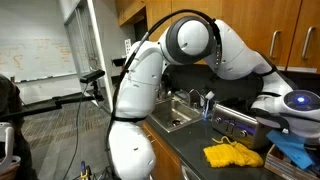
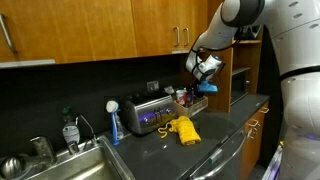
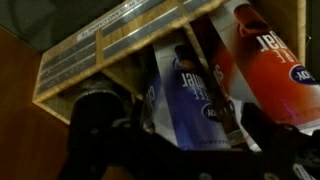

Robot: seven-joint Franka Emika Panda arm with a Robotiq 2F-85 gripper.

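My gripper stands open over a wooden box (image 3: 130, 40). Its dark fingers (image 3: 95, 110) show at the lower edge of the wrist view. In the gap between them lies a container with a blue label (image 3: 190, 100); whether the fingers touch it, I cannot tell. Right of it sits a larger container with a red label (image 3: 270, 70). In exterior view 2 the gripper (image 2: 195, 90) hangs at the box (image 2: 203, 102) near the counter's far end. In exterior view 1 the arm's wrist hides much of the box (image 1: 285, 168).
A yellow cloth (image 1: 232, 153) lies on the dark counter in front of a toaster (image 1: 235, 123). A sink (image 1: 175, 115) is farther left. Behind the cloth, a blue brush (image 2: 115, 120) stands near the wall. Cabinets (image 2: 100, 30) hang above.
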